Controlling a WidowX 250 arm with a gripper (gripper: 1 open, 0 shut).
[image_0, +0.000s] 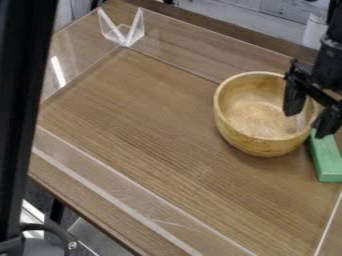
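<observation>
A wooden bowl (249, 116) sits on the table toward the right. My black gripper (310, 112) hangs open over the bowl's right side, its fingers spread, one over the bowl and one further right. A green rectangular object (325, 161) lies on the table just right of the bowl, partly hidden under the gripper.
The wooden table (143, 152) is clear across its middle and left. A clear angular plastic piece (122, 27) is at the back left. A dark frame runs down the left edge of the view.
</observation>
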